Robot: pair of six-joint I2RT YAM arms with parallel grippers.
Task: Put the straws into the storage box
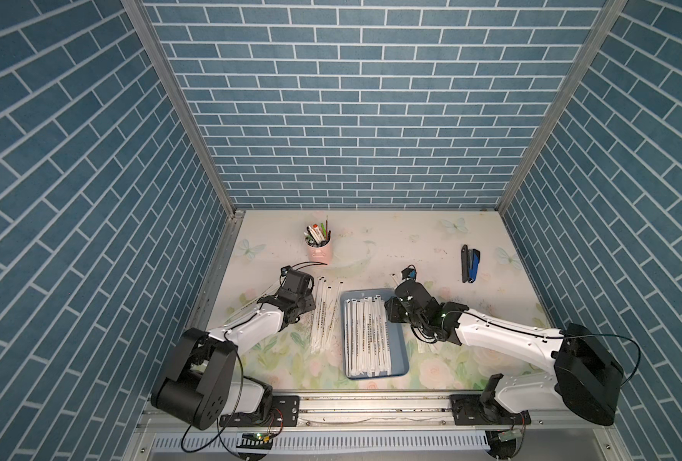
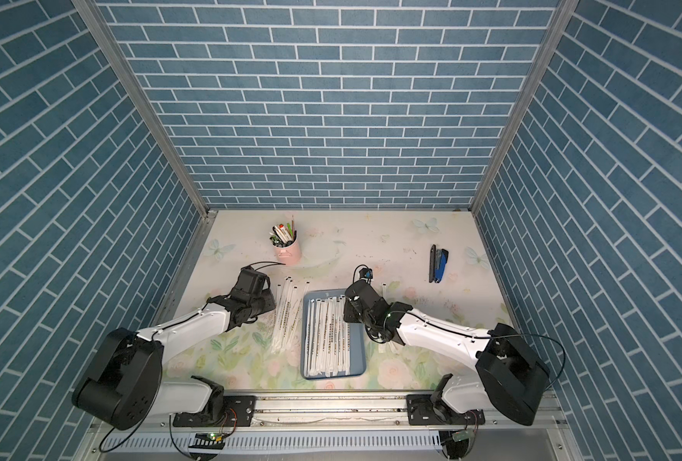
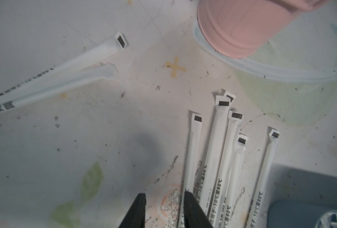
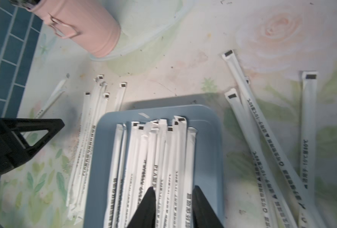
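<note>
Many white paper-wrapped straws (image 4: 153, 167) lie lengthwise in the blue-grey storage box (image 4: 210, 152). Left of the box, several straws (image 3: 214, 159) rest on the table, and two more (image 3: 62, 77) lie further left. To the box's right, another loose group of straws (image 4: 259, 148) shows in the right wrist view. My left gripper hovers over bare table beside the left group, fingers part open and nothing between them. My right gripper is above the box, its fingertips apart over the straws, holding nothing.
A pink pen cup (image 1: 319, 250) stands behind the left straws. A black and blue stapler pair (image 1: 470, 264) sits at the far right. The table's back middle is free. My two arms stand on either side of the box.
</note>
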